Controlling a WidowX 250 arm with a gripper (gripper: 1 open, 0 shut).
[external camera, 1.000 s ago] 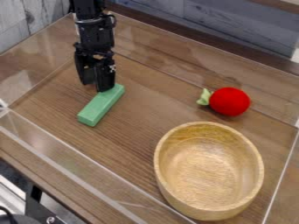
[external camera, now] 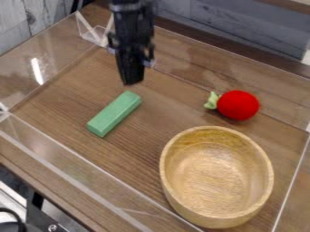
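Observation:
A green rectangular block [external camera: 115, 113] lies on the wooden table, left of centre. The dark gripper [external camera: 130, 65] hangs above and behind it, apart from the block, with nothing visible held; its fingers are small and blurred, so their opening is unclear.
A red tomato [external camera: 238, 105] with a green stem sits at the right. A large tan bowl [external camera: 216, 172] fills the lower right. The left and lower left of the wooden table [external camera: 61, 163] are clear.
The gripper has moved up and back, away from just over the green block, and a little to the right. The tomato and bowl look in place, while the block has shifted a little to the right and front.

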